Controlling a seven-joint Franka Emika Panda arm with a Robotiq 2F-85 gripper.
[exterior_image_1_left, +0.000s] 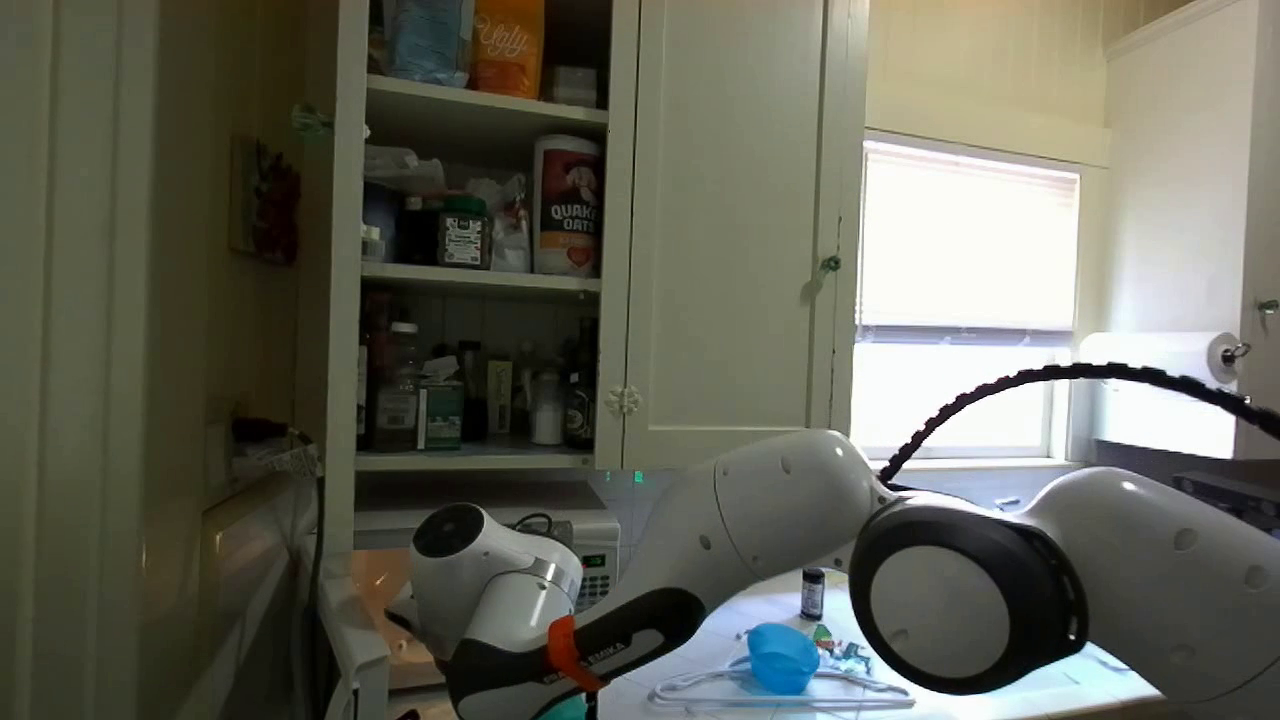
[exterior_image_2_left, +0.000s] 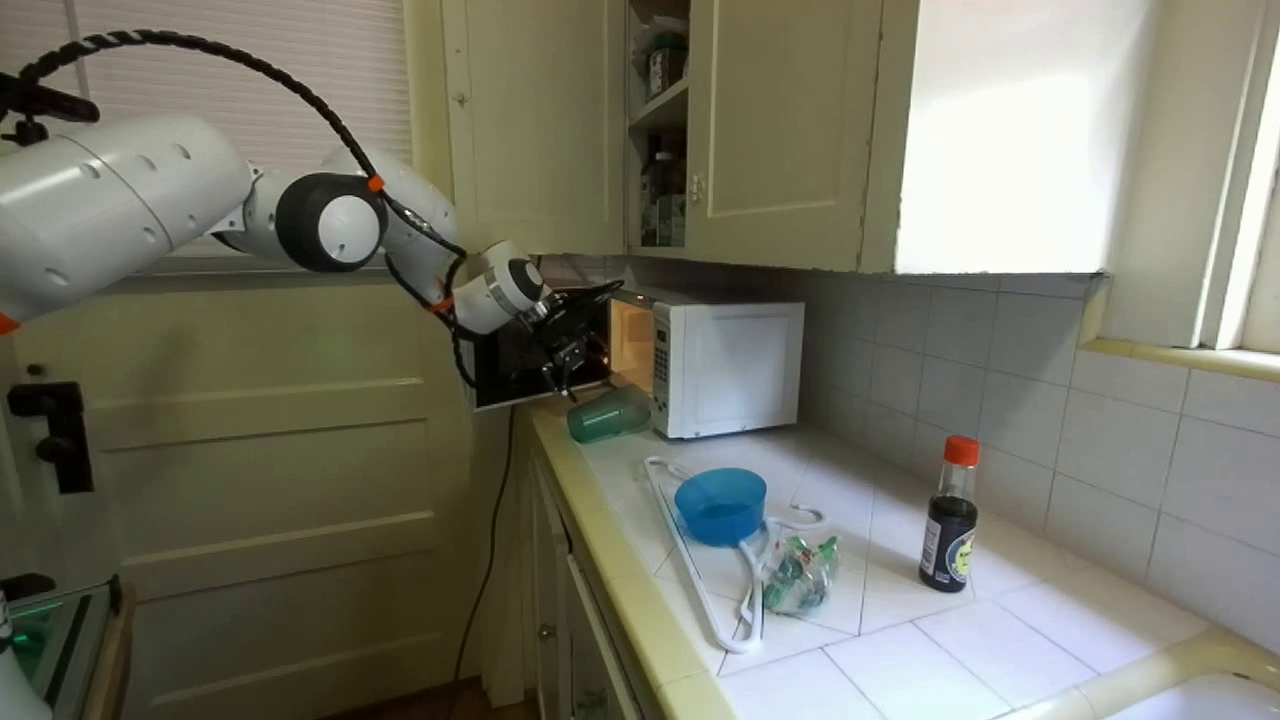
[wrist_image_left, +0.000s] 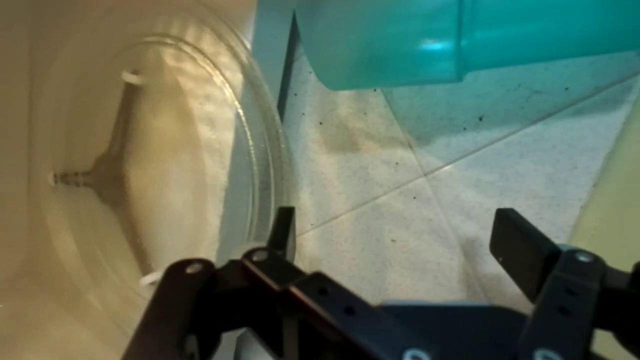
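Observation:
My gripper stands open, its two fingers wide apart with nothing between them, over pale counter tiles. A translucent teal cup (wrist_image_left: 384, 42) lies on its side beyond the fingertips, along the top of the wrist view; in exterior view 2 the cup (exterior_image_2_left: 608, 415) rests on the counter by the microwave's front. The white microwave (exterior_image_2_left: 732, 366) is open, its lit cavity showing. To the left of the fingers in the wrist view is its clear glass turntable (wrist_image_left: 273, 144). In exterior view 1 the arm hides the gripper and most of the cup.
The dark microwave door (exterior_image_2_left: 498, 382) swings out close to my gripper. Farther along the counter are a blue bowl (exterior_image_2_left: 720, 506), a white hanger (exterior_image_2_left: 692, 576), a crumpled plastic bag (exterior_image_2_left: 801, 576) and a red-capped bottle (exterior_image_2_left: 949, 528). An open cupboard (exterior_image_1_left: 480, 282) hangs above.

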